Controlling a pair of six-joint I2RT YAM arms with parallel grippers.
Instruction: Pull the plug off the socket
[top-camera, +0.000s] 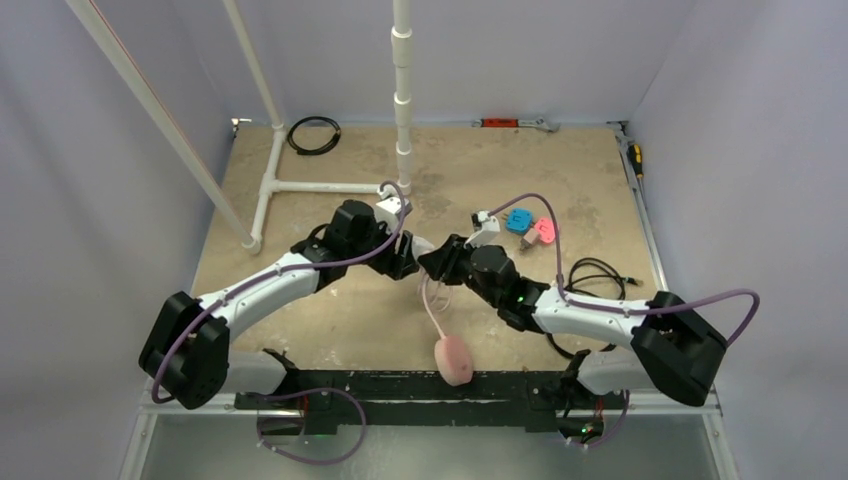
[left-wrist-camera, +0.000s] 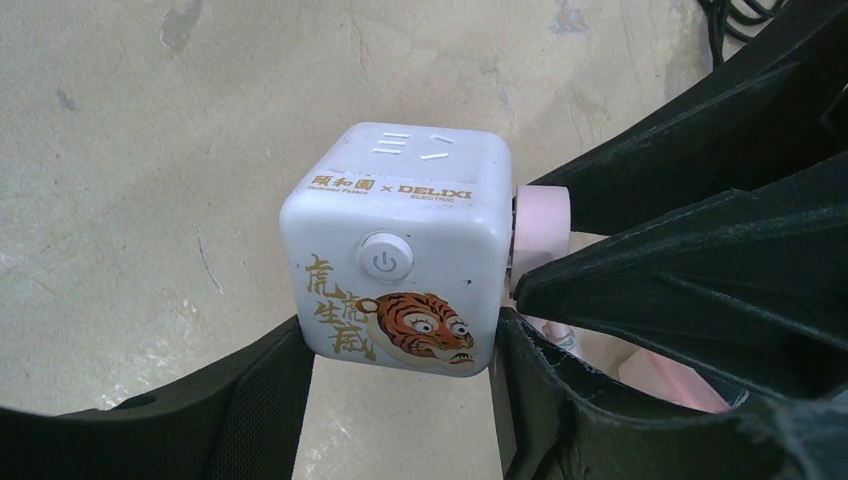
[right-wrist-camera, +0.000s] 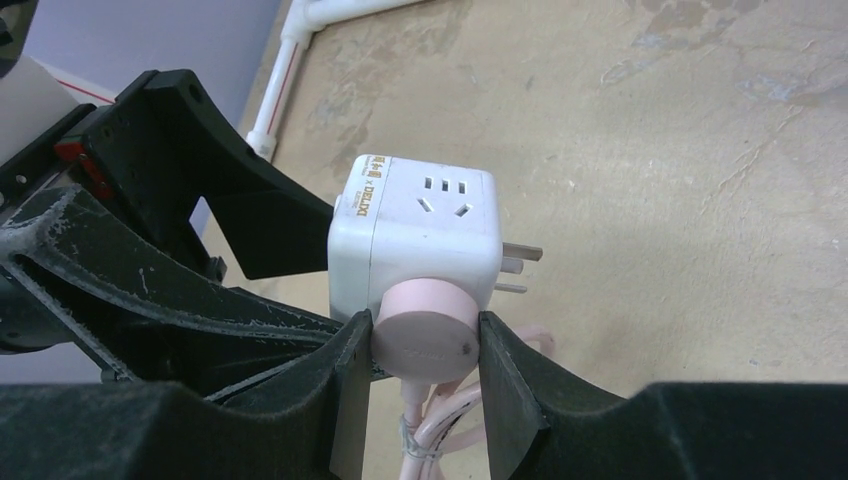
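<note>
My left gripper is shut on the white cube socket (left-wrist-camera: 440, 235), which bears a tiger print and a round power button. Against the cube's side sits the round pink plug (right-wrist-camera: 425, 335), with my right gripper shut on it. A thin dark gap shows between plug and cube in the left wrist view, while in the right wrist view the two look close together. Whether the prongs are still inside is hidden. Metal pins (right-wrist-camera: 520, 258) stick out of another side of the cube. A bundled pink cord (right-wrist-camera: 440, 420) hangs below the plug.
At the cord's far end is a pink block (top-camera: 453, 360) near the front edge. Blue (top-camera: 519, 221) and pink adapters (top-camera: 545, 231) lie behind the right arm, and a black cable (top-camera: 598, 267) lies to its right. White pipes (top-camera: 330, 187) stand at back left.
</note>
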